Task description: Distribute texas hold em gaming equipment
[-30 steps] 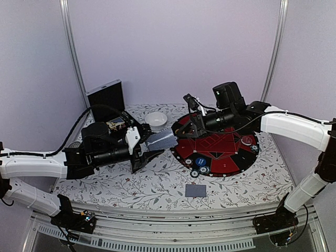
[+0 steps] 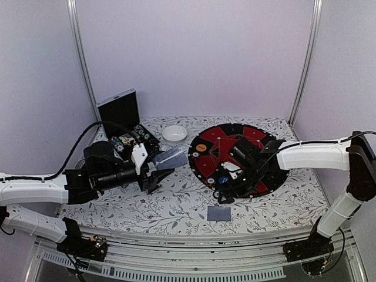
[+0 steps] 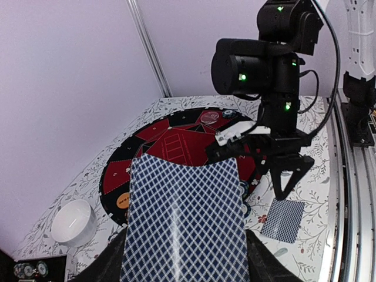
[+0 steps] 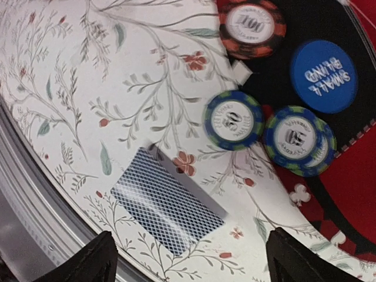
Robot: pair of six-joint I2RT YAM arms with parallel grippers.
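My left gripper [image 2: 157, 176] is closed around a blue-and-white checked playing card or small stack [image 3: 185, 217], held above the table. The card face fills the lower middle of the left wrist view; its thickness cannot be told. Near the front edge of the round red-and-black mat [image 2: 207, 130], my right gripper [image 2: 225, 195] hangs with its fingers spread and empty. Another checked card [image 4: 167, 200] lies face down on the cloth, just ahead of those fingers in the right wrist view. A small blind disc [image 4: 324, 76] and chips marked 50 [image 4: 234, 120] are by the mat's edge.
An open black case [image 2: 119, 113] with chips stands at the back left. Beside it sits a white bowl [image 2: 174, 133]. An orange 100 chip [image 4: 252, 29] rests on the mat. Bare cloth [image 2: 170, 208] lies at the front left.
The right gripper has moved from beside the held card to near the mat's front edge. Moving slightly left, the left gripper still carries its card. The table card has stayed put.
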